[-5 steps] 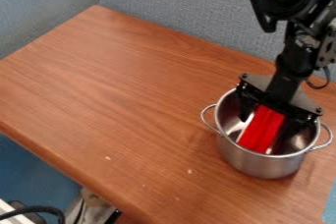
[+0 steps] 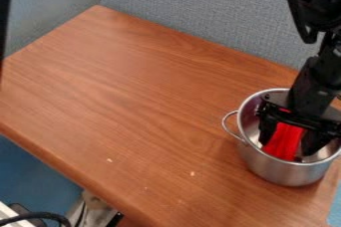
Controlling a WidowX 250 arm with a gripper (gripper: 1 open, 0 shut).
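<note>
A steel pot [image 2: 280,170] with loop handles stands at the right of the wooden table. My black gripper [image 2: 294,133] reaches down into it from the upper right, around a red object [image 2: 282,142] that lies inside. The fingertips are partly hidden by the pot and the object, and whether they touch it is unclear.
The wooden table [image 2: 127,92] is clear to the left and back. Grey padded walls stand behind it. Beyond the near-left edge is a blue floor with black cables and some pale objects.
My gripper has shifted to the right, and the pot has moved a little right with it. The red object now appears more upright.
</note>
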